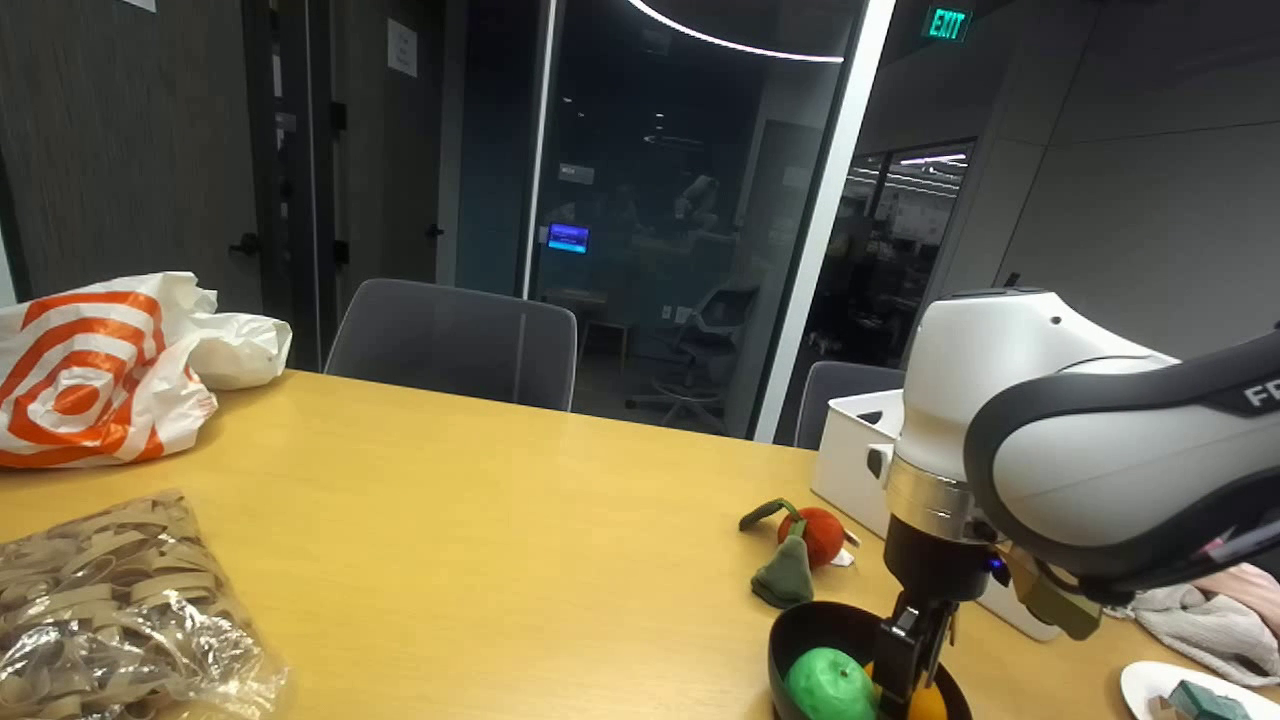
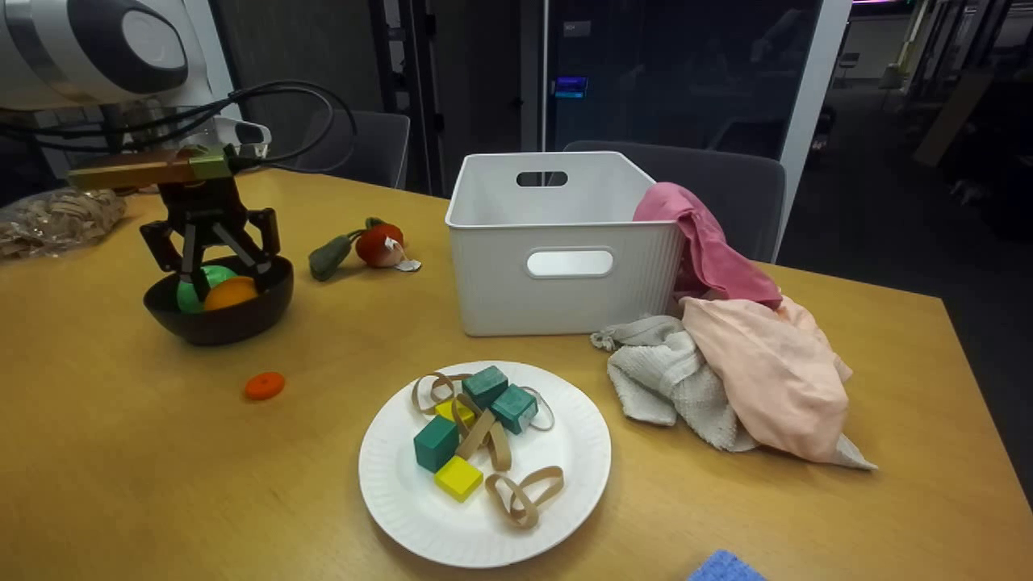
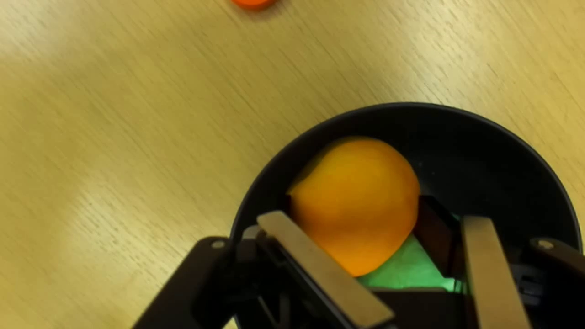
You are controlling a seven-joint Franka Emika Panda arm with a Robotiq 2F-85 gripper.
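Note:
In the wrist view an orange fruit (image 3: 356,203) lies inside the black bowl (image 3: 466,118), a finger against each side of it. My gripper is shut on this fruit, down within the bowl's rim. Partly hidden under the fingers is a green fruit (image 3: 408,266). Seen from exterior view 2, the bowl (image 2: 218,328) stands on the table at left, with the gripper (image 2: 232,282) reaching down into it and the orange fruit (image 2: 231,292) in front of the green one (image 2: 190,295). Exterior view 1 shows the green fruit (image 1: 830,684) beside the gripper.
A small orange disc (image 2: 264,386) lies near the bowl. Behind are a red vegetable (image 2: 378,245) and a green one (image 2: 331,257). A white bin (image 2: 571,281), cloths (image 2: 765,373) and a plate (image 2: 397,503) of blocks and bands occupy the right. Bare table lies left of the bowl in exterior view 1.

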